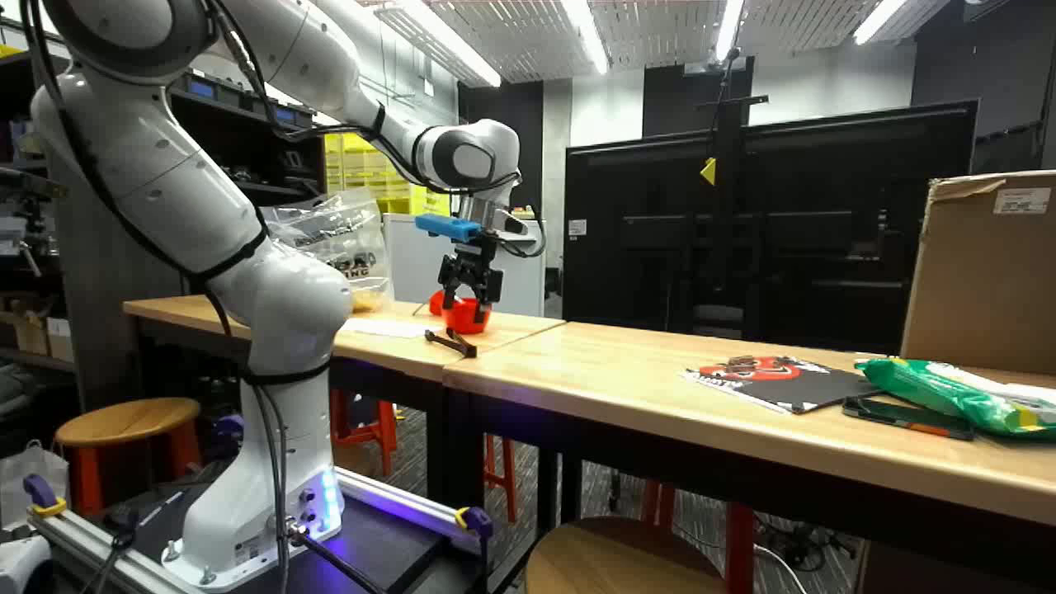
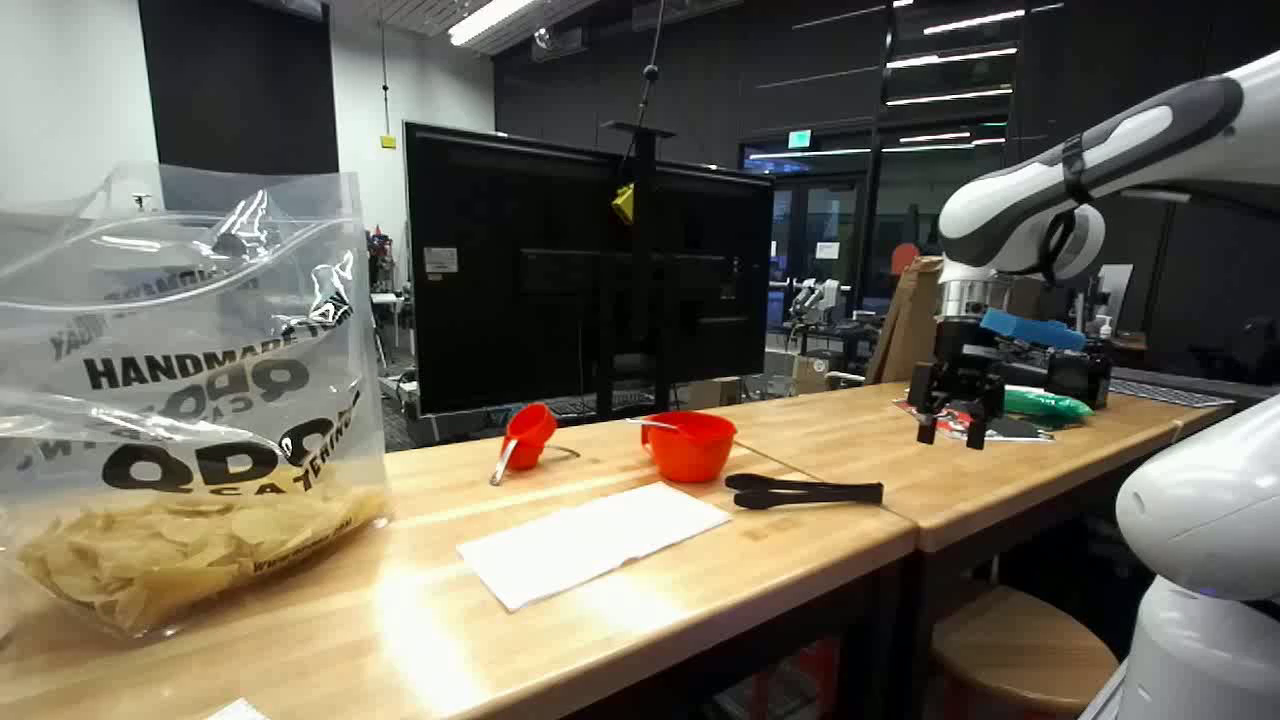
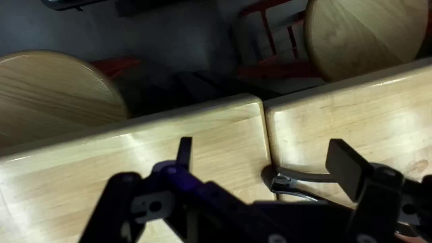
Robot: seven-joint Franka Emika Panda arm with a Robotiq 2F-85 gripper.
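Wide apart stand the two fingers of my open gripper, with nothing held between them. Black tongs [image 2: 804,491] lie flat on the table by the seam between two tabletops. In the wrist view the hinge end of the tongs [image 3: 283,182] shows at that seam, below the gripper, and their other end is partly hidden by a finger. Beside the tongs stands a red bowl [image 2: 693,446] with a pale handle sticking out. A smaller red cup [image 2: 528,434] lies tilted to its left. In exterior view 1 my gripper [image 1: 472,302] hangs in front of the bowl.
A white sheet [image 2: 588,542] lies flat near a clear bag of chips [image 2: 192,540]. Farther along are a dark printed folder [image 1: 782,381], a green packet [image 1: 950,394] and a cardboard box [image 1: 990,272]. Between the seam and the folder the table is bare. Stools [image 3: 52,93] stand below its edge.
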